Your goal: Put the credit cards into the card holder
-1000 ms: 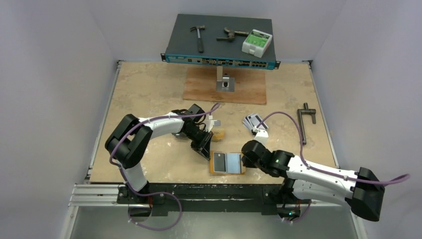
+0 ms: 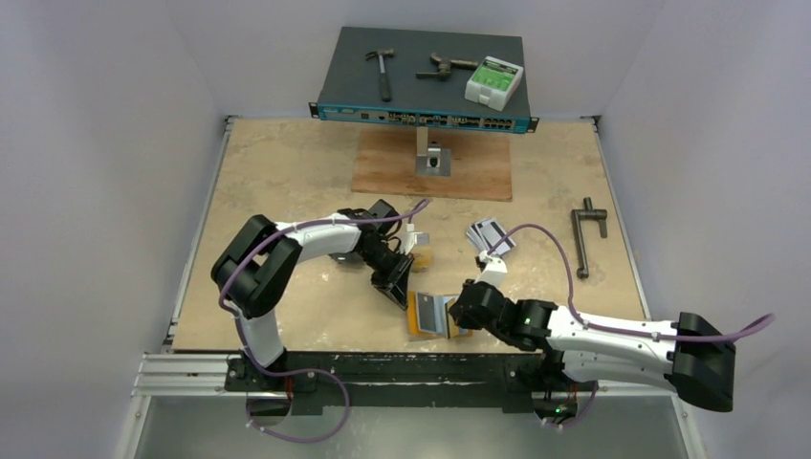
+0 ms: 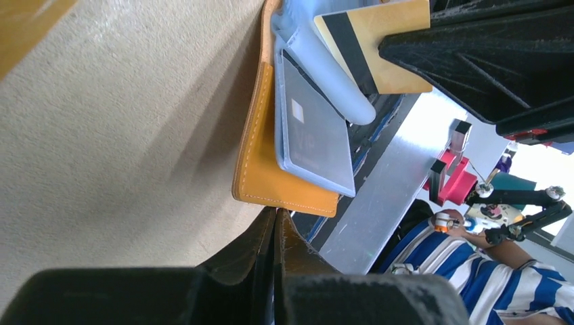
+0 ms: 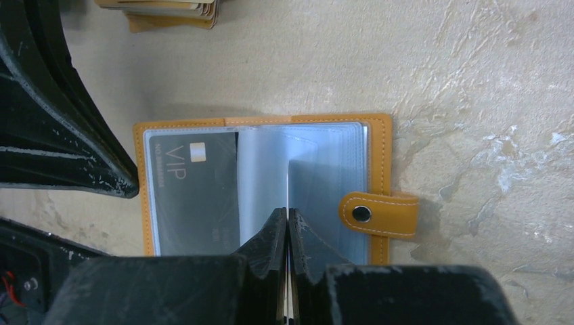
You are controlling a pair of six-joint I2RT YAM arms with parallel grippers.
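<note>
The card holder lies unfolded near the front table edge, orange leather with clear sleeves. A dark VIP card fills its left sleeve; the right sleeve has a snap strap beside it. My right gripper is shut on a gold card with a black stripe, held edge-on over the holder's right half. Whether its lower edge is inside the sleeve, I cannot tell. My left gripper is at the holder's left edge, fingertips close together; a grip on the leather cannot be made out.
A fan of white-grey cards lies behind the right gripper. Gold cards are stacked beside the left arm. A dark metal tool rests at far right; the table's left front is bare.
The right gripper has moved left over the holder with the gold card. The left gripper and the holder have shifted slightly right, and the holder's sleeves look tilted now.
</note>
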